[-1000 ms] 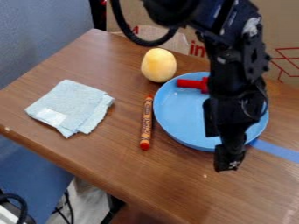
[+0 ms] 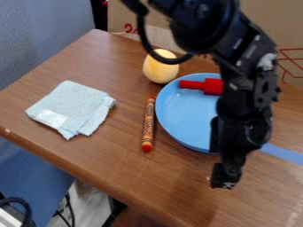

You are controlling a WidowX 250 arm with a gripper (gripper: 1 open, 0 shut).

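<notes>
My black gripper [image 2: 222,164] hangs low at the right, pointing down over the front right edge of a blue plate [image 2: 182,113]; whether its fingers are open or shut is unclear. A red object [image 2: 199,85] lies on the back of the plate, partly behind the arm. An orange marker [image 2: 149,124] with a red tip lies left of the plate. A yellow pear-like object [image 2: 159,68] stands behind them.
A folded light blue cloth [image 2: 71,109] lies on the wooden table [image 2: 89,66] at the left. A cardboard box stands at the back. Blue tape runs right from the plate.
My arm and gripper have shifted slightly, ending a little lower and nearer the camera than a second ago. The objects on the table have not visibly moved.
</notes>
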